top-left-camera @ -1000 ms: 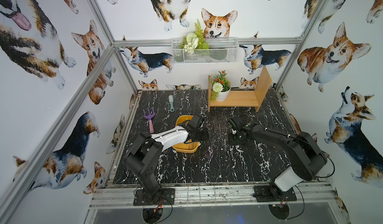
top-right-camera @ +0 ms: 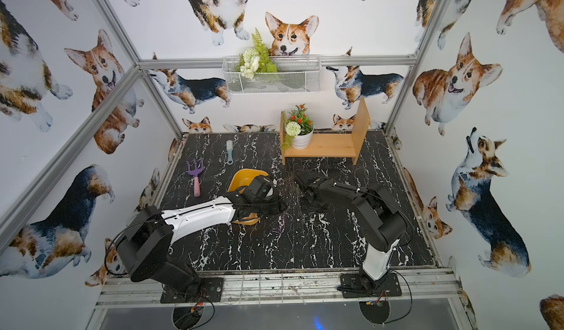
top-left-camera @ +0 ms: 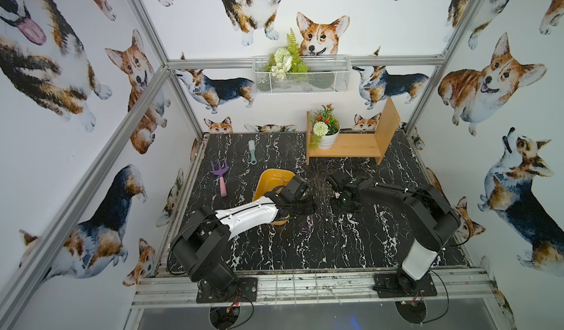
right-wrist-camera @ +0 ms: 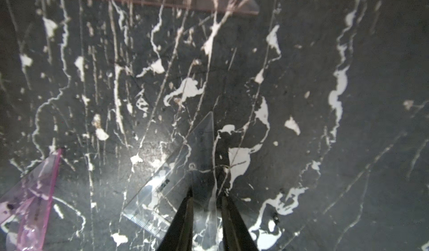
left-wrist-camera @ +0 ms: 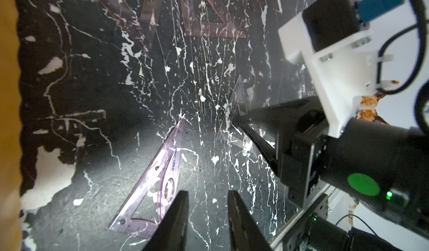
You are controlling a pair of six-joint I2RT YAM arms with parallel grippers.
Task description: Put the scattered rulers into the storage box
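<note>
Transparent rulers lie on the marble board. A pink triangle (left-wrist-camera: pixel 131 210) sits below my left gripper, which is open and empty beside the yellow box (top-left-camera: pixel 273 177). A clear triangle (right-wrist-camera: pixel 196 152) lies directly under my right gripper, whose fingers are partly apart over it; whether they touch it I cannot tell. Pinkish triangles (left-wrist-camera: pixel 213 29) lie farther off at the top of the left wrist view.
A wooden shelf (top-left-camera: pixel 358 145) with a potted plant stands at the back. A purple rake (top-left-camera: pixel 220 174) and a pale blue-green tool (top-left-camera: pixel 252 152) lie at the left. The right of the board is open.
My right arm has moved leftward toward the middle, its gripper over the clear triangle. My left gripper has moved somewhat rightward and lower in the top left view.
</note>
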